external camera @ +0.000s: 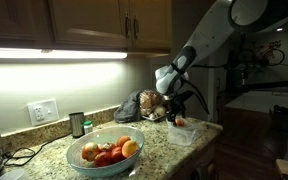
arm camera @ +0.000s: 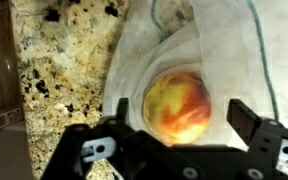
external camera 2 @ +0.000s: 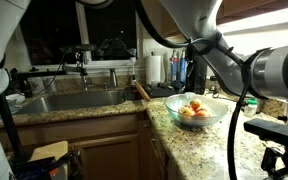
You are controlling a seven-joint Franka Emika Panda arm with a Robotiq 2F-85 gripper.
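Observation:
A red and yellow round fruit (arm camera: 177, 106) lies in an open translucent plastic bag (arm camera: 129, 70) in the wrist view. My gripper is open above it, one black finger on either side of the fruit in that view; I see no grip on it. In exterior view 1 the gripper (external camera: 175, 114) points down over the translucent bag on the right part of the counter. Exterior view 2 cuts off the bag, and the arm fills much of that picture.
A large pale bowl (external camera: 77, 160) of several red and orange fruits stands nearer on the counter. Bagged goods (external camera: 149, 104) sit against the back wall behind the translucent bag. Speckled counter (external camera: 160, 151) lies bare between bowl and bag; its front edge is close by.

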